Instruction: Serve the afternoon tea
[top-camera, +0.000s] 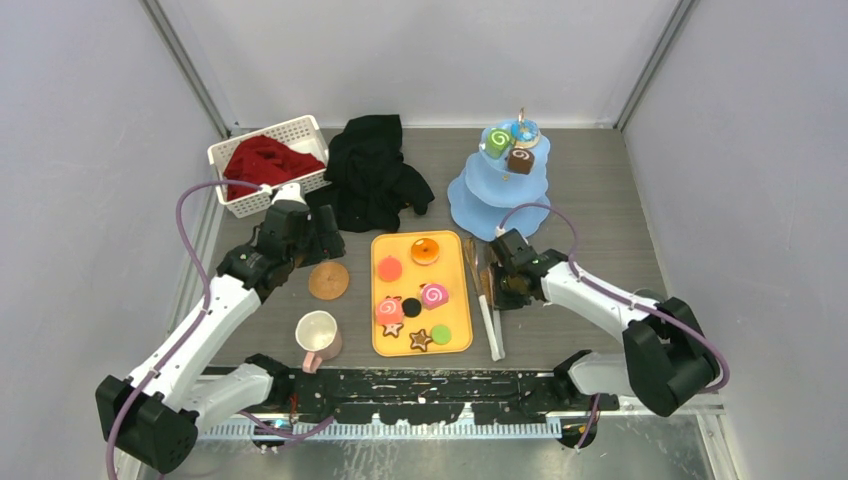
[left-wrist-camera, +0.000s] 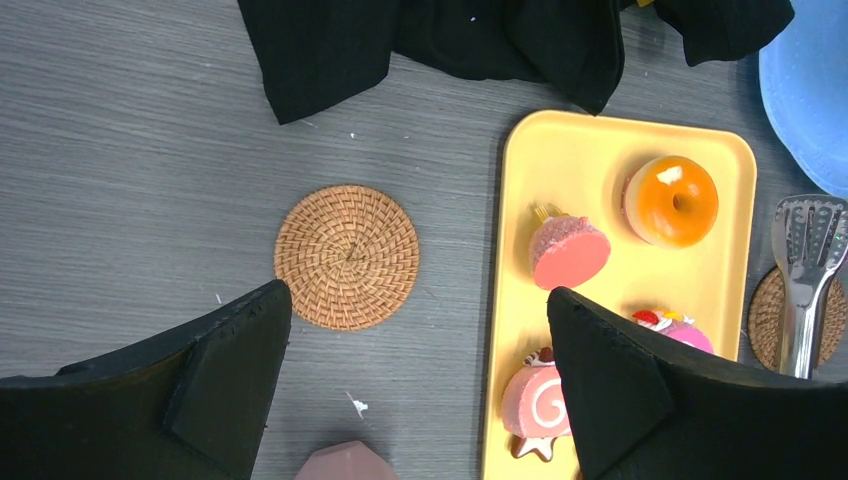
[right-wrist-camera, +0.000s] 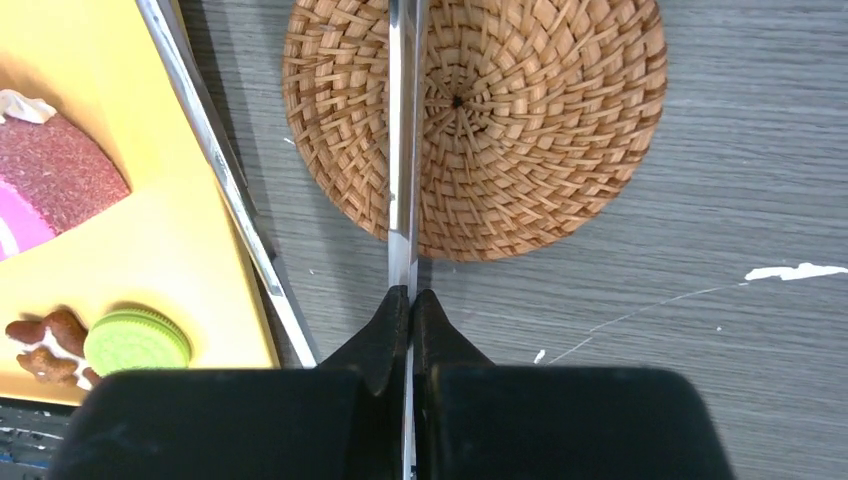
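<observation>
A yellow tray (top-camera: 450, 300) holds a donut (top-camera: 425, 250), cakes and cookies. Right of it is a pair of metal serving tongs (left-wrist-camera: 808, 240); my right gripper is shut on one long metal handle (right-wrist-camera: 404, 130) above a woven coaster (right-wrist-camera: 530, 130). A blue three-tier stand (top-camera: 470, 205) carries several sweets on top. My left gripper is open over the table, with a second coaster (left-wrist-camera: 346, 255) seen between its fingers. A pink mug (top-camera: 318, 335) stands at the front left.
A white basket (top-camera: 230, 200) with red cloth and a heap of black fabric (top-camera: 370, 170) occupy the back left. Bare table lies right of the tongs and stand.
</observation>
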